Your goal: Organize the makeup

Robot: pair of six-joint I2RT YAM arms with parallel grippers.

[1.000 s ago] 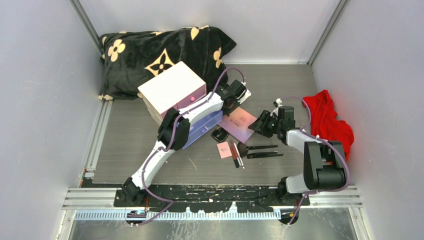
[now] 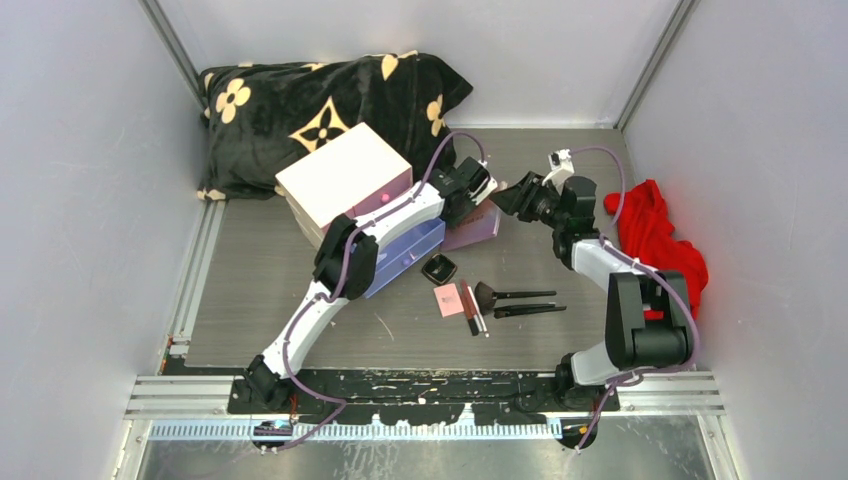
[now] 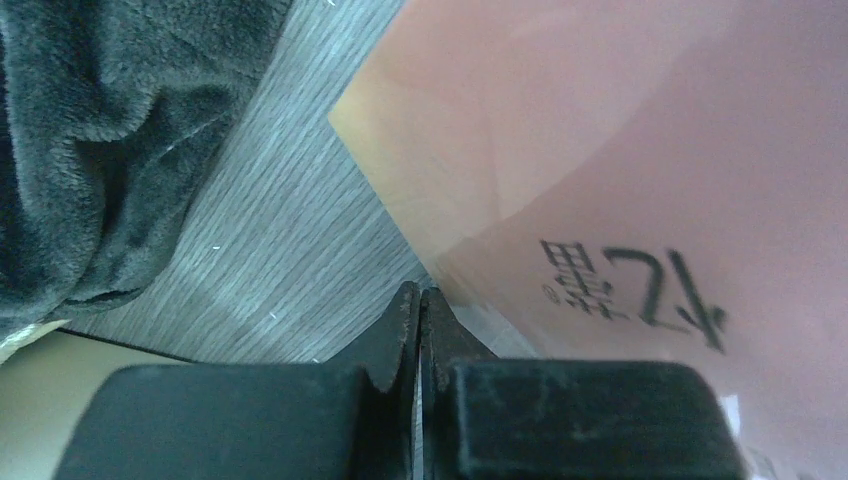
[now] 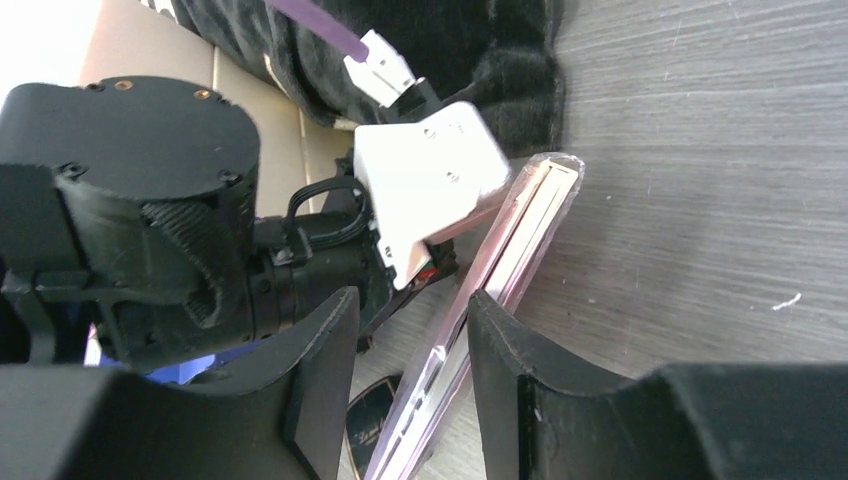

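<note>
A flat pink palette in a clear sleeve is tilted up on edge, beside the pulled-out blue drawer of a cream box. In the right wrist view, the palette runs between the fingers of my right gripper. These fingers stand part open, with a gap between the left one and the sleeve. Pink packaging with printed characters fills the right of the left wrist view. Close by its edge, my left gripper is shut, with nothing showing between its fingers.
A black compact, pink square, pencils and several brushes lie in front. Behind is a dark pillow; a red cloth lies right. The back right floor is clear.
The palette has gone from lying nearly flat to tilted up on edge. My right gripper has moved away from the front and slightly left. The left arm has barely shifted.
</note>
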